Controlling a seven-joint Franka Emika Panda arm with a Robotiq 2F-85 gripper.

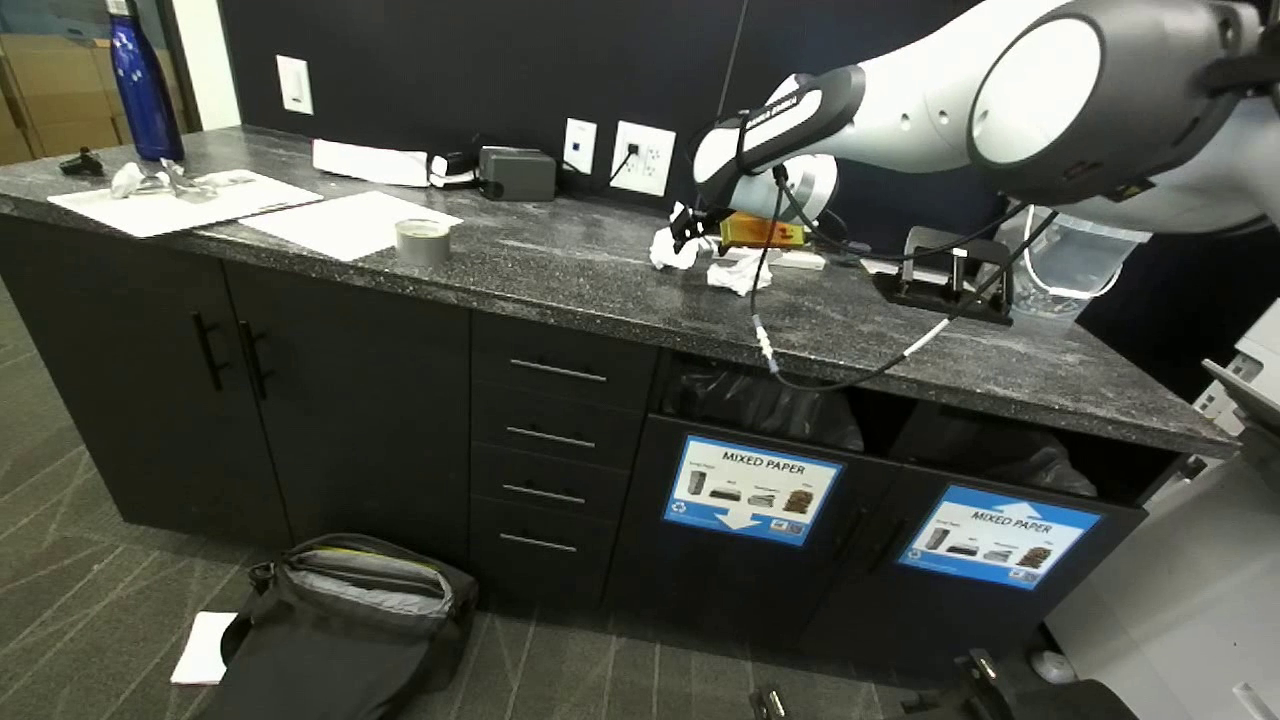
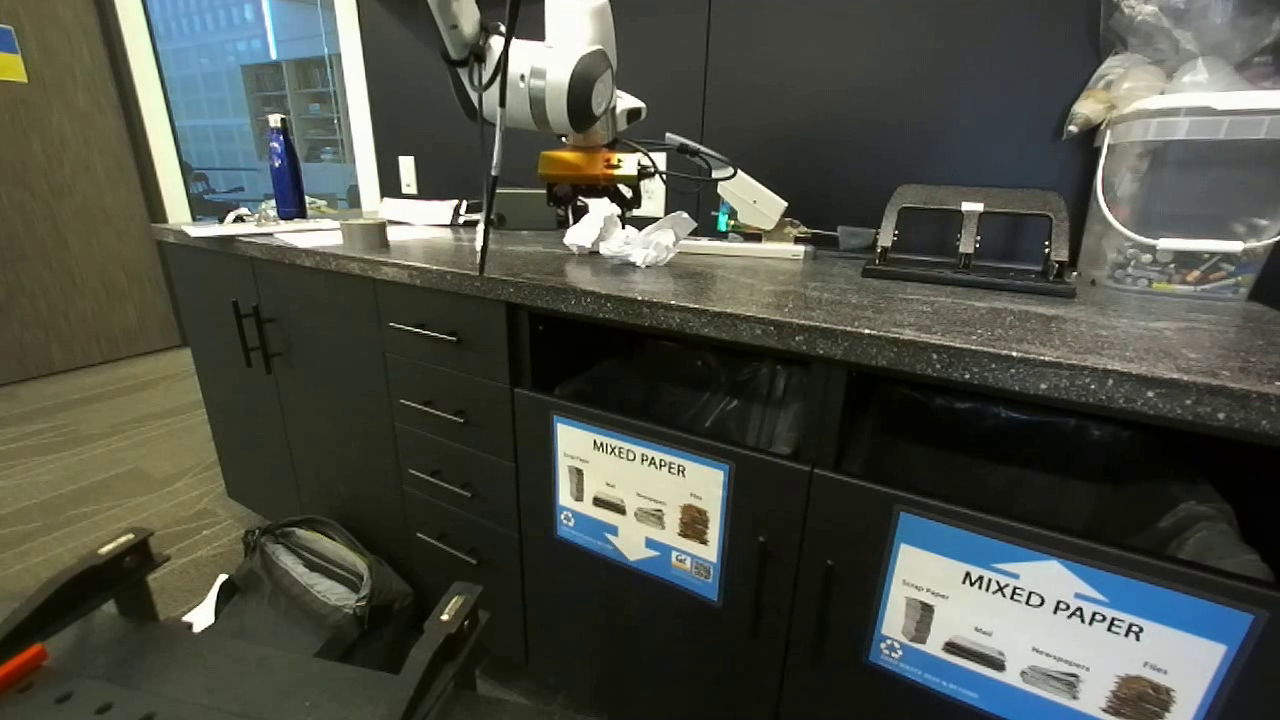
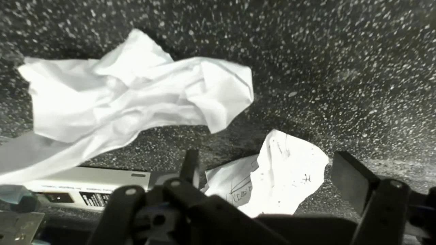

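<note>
Two crumpled white papers lie on the dark speckled counter. In the wrist view, the one with handwriting (image 3: 288, 175) shows between the spread fingers of my gripper, with gaps at the sides. The larger crumpled paper (image 3: 135, 94) is outside the fingers, at the upper left. From exterior view 1, my gripper (image 1: 692, 230) is low over the left crumpled paper (image 1: 672, 252), and the other crumpled paper (image 1: 740, 275) sits in front and to the right. Exterior view 2 has both papers (image 2: 648, 244) close together by the gripper (image 2: 588, 206), partly covering its fingers.
A white stapler lies behind the papers. To the right stand a black hole punch (image 1: 954, 274) and a clear bucket (image 1: 1062, 266). A tape roll (image 1: 422, 241) and flat sheets are to the left. Open bin slots (image 1: 762, 402) sit below the counter edge.
</note>
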